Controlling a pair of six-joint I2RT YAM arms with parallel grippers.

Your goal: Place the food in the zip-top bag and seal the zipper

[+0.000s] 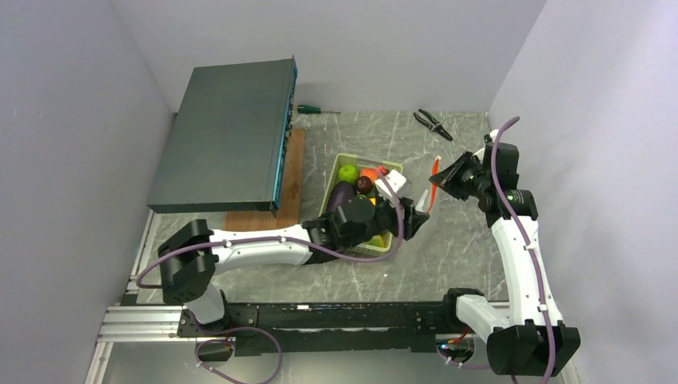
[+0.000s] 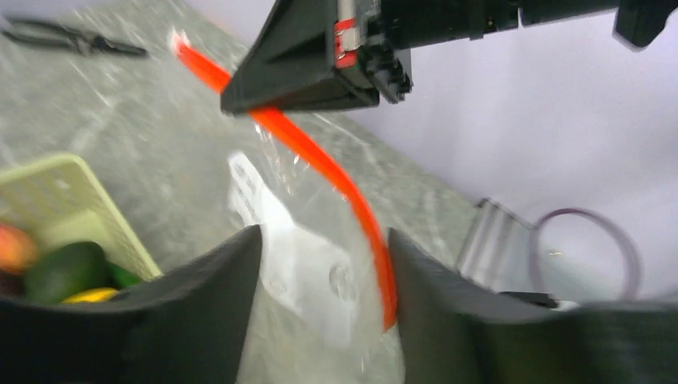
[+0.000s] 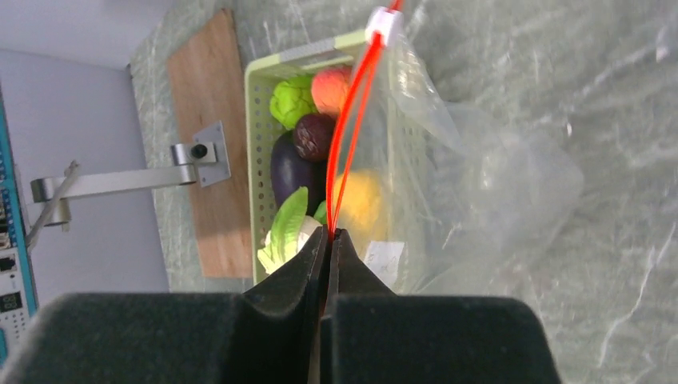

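Note:
The clear zip bag (image 3: pixel 504 192) hangs between the grippers, its red zipper (image 1: pixel 434 174) stretched upright. My right gripper (image 1: pixel 432 180) is shut on the zipper strip, seen at the bottom of the right wrist view. My left gripper (image 1: pixel 417 222) is at the bag's lower zipper end, its fingers apart and blurred in the left wrist view; whether they touch the bag is unclear. A pale crate (image 1: pixel 338 158) holds the food, including an eggplant (image 3: pixel 289 168), green, red and yellow pieces, partly under the left arm.
A dark metal chassis (image 1: pixel 221 132) over a wooden board (image 1: pixel 293 168) fills the left. A screwdriver (image 1: pixel 310 109) and pliers (image 1: pixel 432 124) lie at the back. Grey worktop is clear right of the crate.

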